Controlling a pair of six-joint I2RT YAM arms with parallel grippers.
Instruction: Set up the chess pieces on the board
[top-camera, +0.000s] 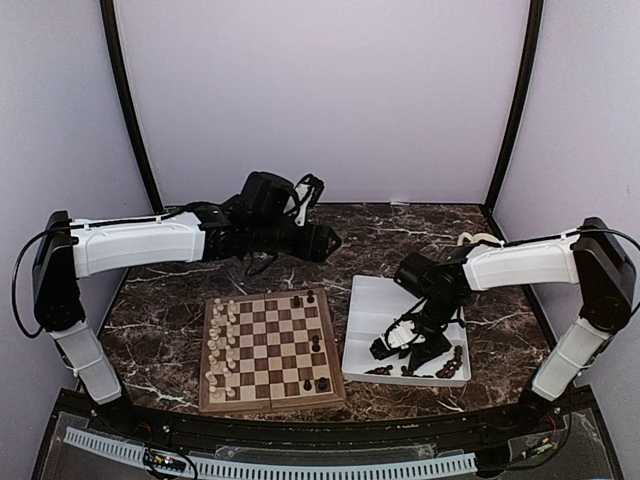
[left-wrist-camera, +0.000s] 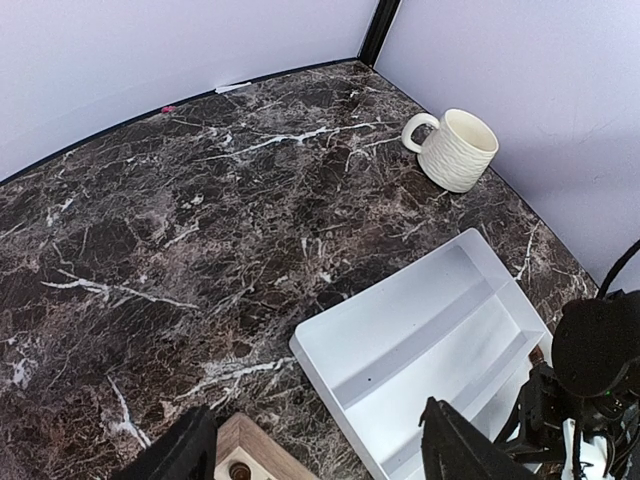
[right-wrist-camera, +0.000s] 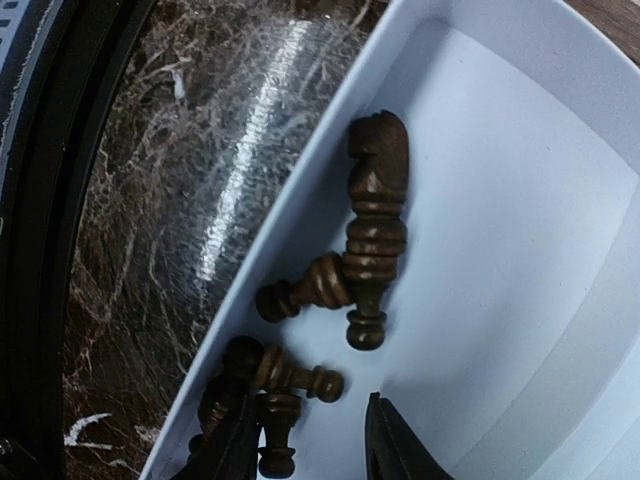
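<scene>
On the left of the chessboard, light pieces stand in two columns. Several dark pieces stand towards its right side. The white tray holds more dark pieces, lying down. Among them are a knight and small pawn-like pieces, one of them a pawn. Over the tray's near part, my right gripper is open, its left finger beside a lying piece; nothing is gripped. My left gripper hangs open and empty behind the board's far right corner.
A cream mug stands at the back right, behind the tray. Bare dark marble tabletop lies behind the board. The tray's near wall runs close beside the lying pieces.
</scene>
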